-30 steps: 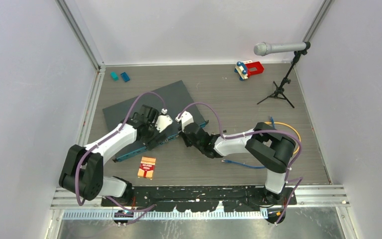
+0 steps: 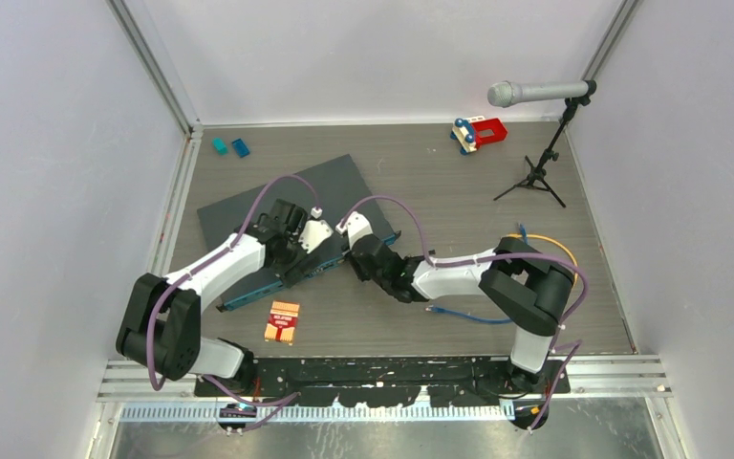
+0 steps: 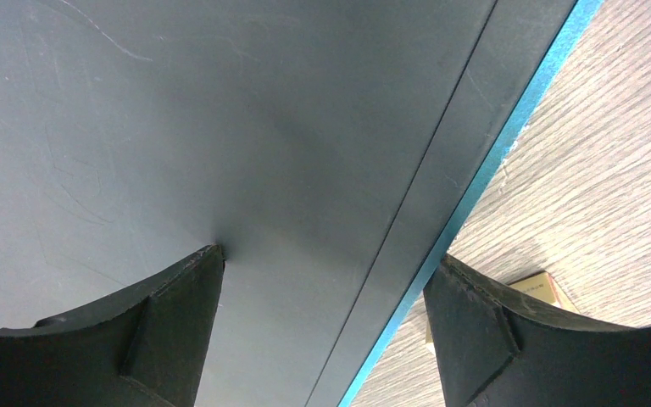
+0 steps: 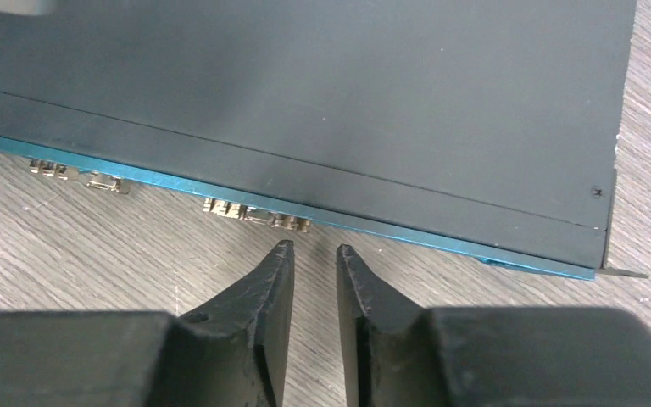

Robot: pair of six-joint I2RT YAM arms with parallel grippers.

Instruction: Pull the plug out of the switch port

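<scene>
The dark switch [image 2: 334, 182] with a blue front edge lies tilted on the table. My left gripper is over its front edge, fingers apart, with the top surface and edge showing between them. My right gripper is just in front of the port edge, fingertips a short gap apart with table showing between. Metal port housings [image 4: 256, 215] show along that edge in the right wrist view; I see no plug in them.
An orange box [image 2: 282, 321] lies front left, blue [image 2: 468, 315] and yellow cables at right. A toy truck [image 2: 487, 131], a microphone stand [image 2: 536, 172] and two small blue blocks [image 2: 241, 148] stand toward the back.
The right arm's elbow has shifted very slightly right. Otherwise the top view looks the same.
</scene>
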